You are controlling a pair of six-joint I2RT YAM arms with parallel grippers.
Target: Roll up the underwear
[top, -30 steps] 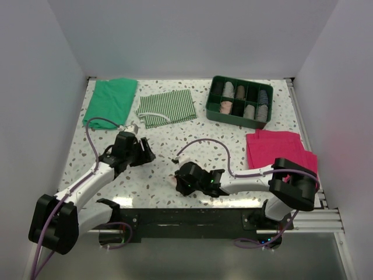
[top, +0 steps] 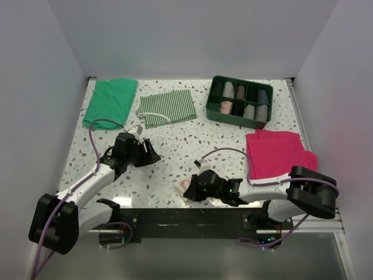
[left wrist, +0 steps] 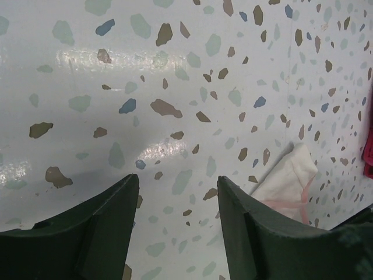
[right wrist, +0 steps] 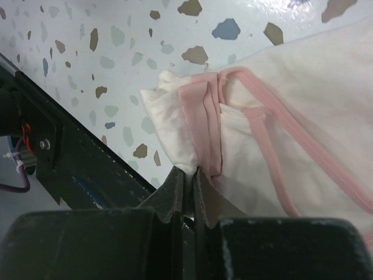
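A white underwear with pink trim (top: 181, 186) lies at the table's front middle, largely hidden under my right arm in the top view. In the right wrist view my right gripper is shut on a bunched edge (right wrist: 169, 116) of it, pink bands folded there. My left gripper (top: 150, 150) is over bare table to the upper left, fingers apart with nothing between; in the left wrist view the garment's corner (left wrist: 288, 175) lies right of its fingertips.
A green divided box (top: 238, 118) with several rolled items stands at back right. Red cloths (top: 280, 151) lie at right, a green cloth (top: 108, 102) and a striped cloth (top: 169, 105) at back left. The table's front edge (top: 169, 214) is close.
My right gripper and arm have moved right and slightly toward the front edge. My left gripper has shifted slightly to the right.
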